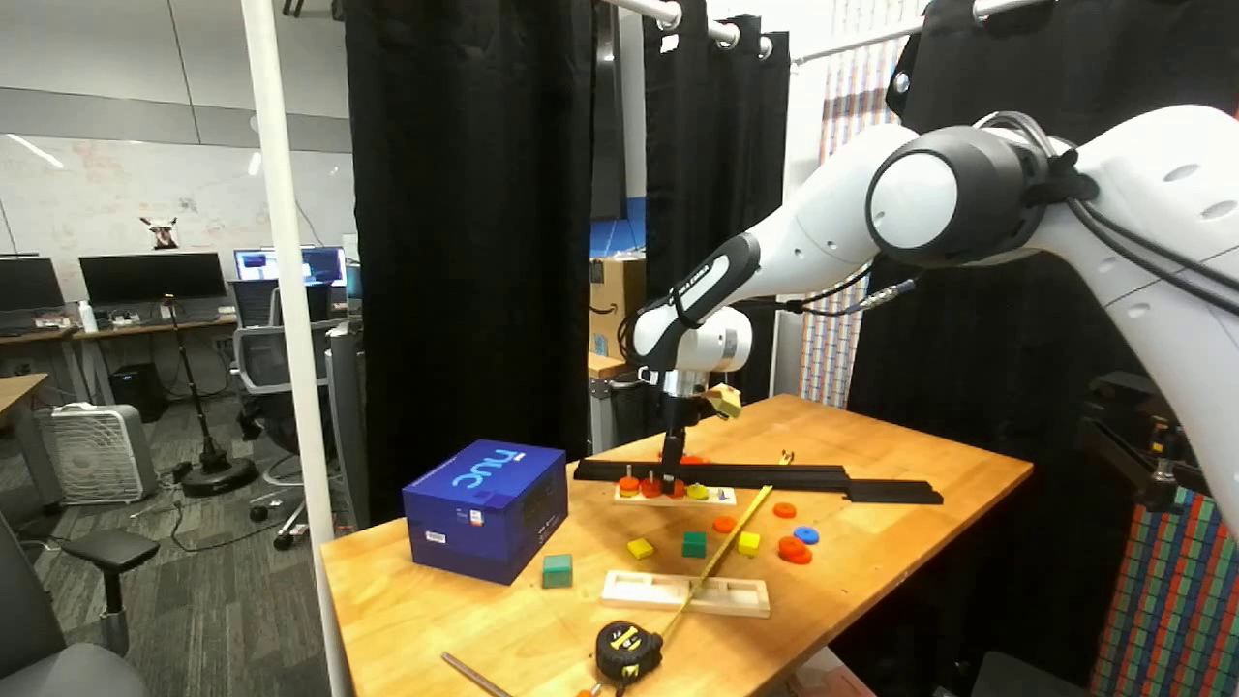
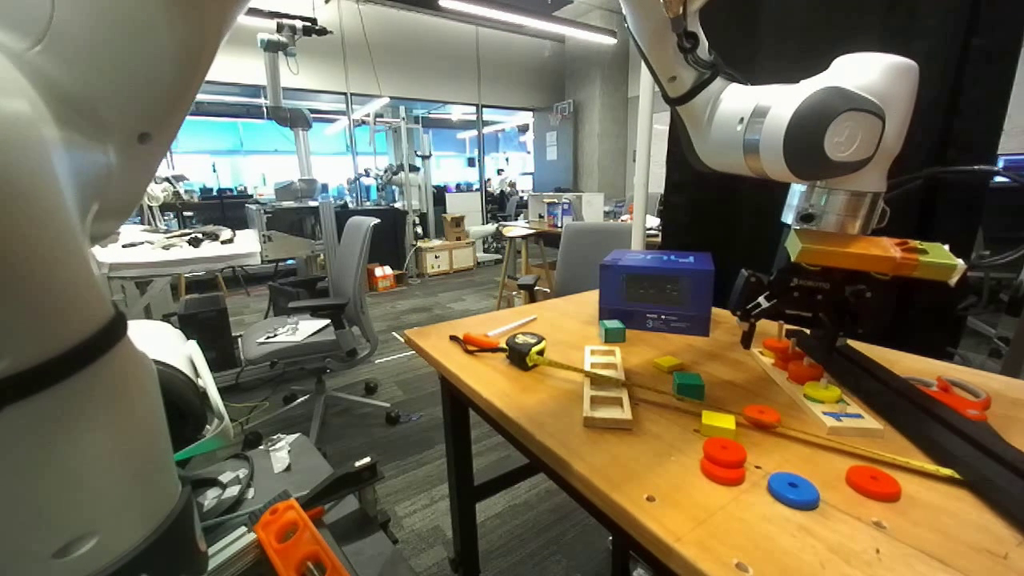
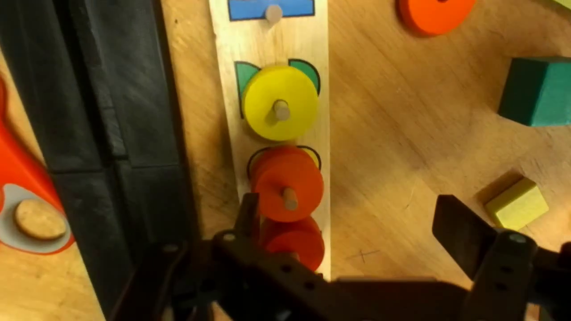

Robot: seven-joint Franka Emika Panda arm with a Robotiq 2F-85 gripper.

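Observation:
In the wrist view my gripper stands open, its two dark fingers wide apart with no object held. Its left finger is close beside the red discs (image 3: 287, 183) stacked on pegs of a wooden peg board (image 3: 227, 115). A yellow disc (image 3: 280, 102) sits on another peg, and the peg on the blue-marked part of the board is bare. From the second exterior view, the gripper (image 2: 792, 331) is low over the far end of the peg board (image 2: 850, 418), with red discs on the far pegs in view by its fingers.
Black bars (image 1: 743, 475) lie right behind the board, near red-handled scissors (image 2: 960, 395). Loose discs, including a blue disc (image 2: 794, 490), and several blocks lie in front. A blue box (image 1: 485, 511), a wooden tray (image 1: 685, 594) and a tape measure (image 1: 628, 651) with its tape out also occupy the table.

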